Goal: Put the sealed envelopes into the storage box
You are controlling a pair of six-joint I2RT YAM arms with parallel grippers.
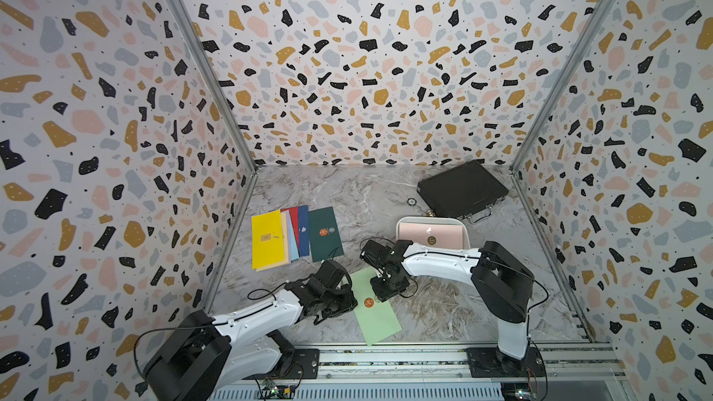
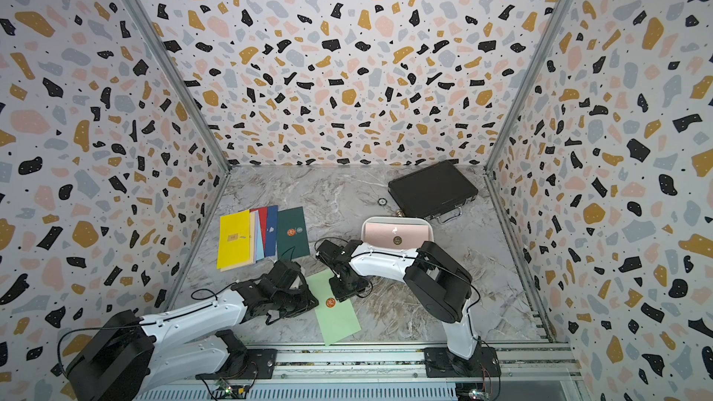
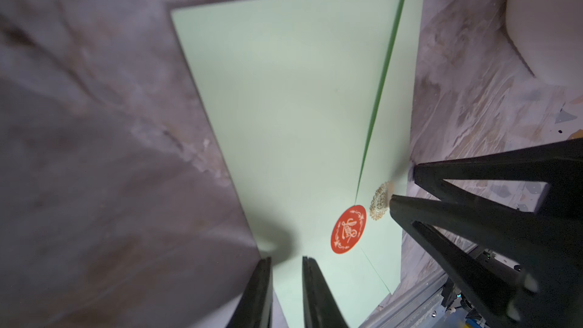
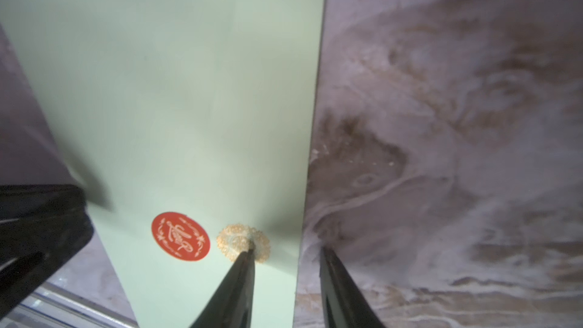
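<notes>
A light green envelope (image 1: 377, 323) lies flat on the table between my arms. It carries a red round seal (image 3: 348, 229) and, beside it, a gold round patch (image 4: 243, 241). At the envelope's left edge, my left gripper is shut on it, one finger each side of that edge. My right gripper stands open over the right edge, its left fingertip by the gold patch and its right one over bare table. Behind the right arm is the white storage box (image 2: 364, 231), a pink envelope (image 2: 396, 234) with a seal inside it.
On the left lie several coloured envelopes: yellow (image 1: 267, 241), red, blue and others overlapping, plus a dark green one (image 1: 324, 231) with two round seals. A black case (image 1: 462, 189) and a small round object (image 1: 411, 201) are at the back right. The back middle is clear.
</notes>
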